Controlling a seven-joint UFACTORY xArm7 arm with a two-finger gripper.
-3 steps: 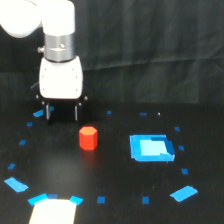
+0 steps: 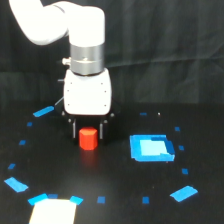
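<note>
A small red block (image 2: 88, 139) stands on the black table, left of the middle of the view. My gripper (image 2: 88, 127) is low over it, its fingers spread apart. One finger (image 2: 73, 128) shows to the left of the block and the other (image 2: 102, 128) to the right, with a gap on each side. Whether the fingers are level with the block or slightly behind it, I cannot tell. The white gripper body is right above the block.
A blue square tray (image 2: 134, 150) with a pale inside lies to the right of the block. Several blue tape pieces mark the table, and a pale square (image 2: 52, 212) is at the front left. Dark table surface lies clear between block and tray.
The arm has moved to the right and down, from above and left of the red block to directly over it. Block and tray have not moved.
</note>
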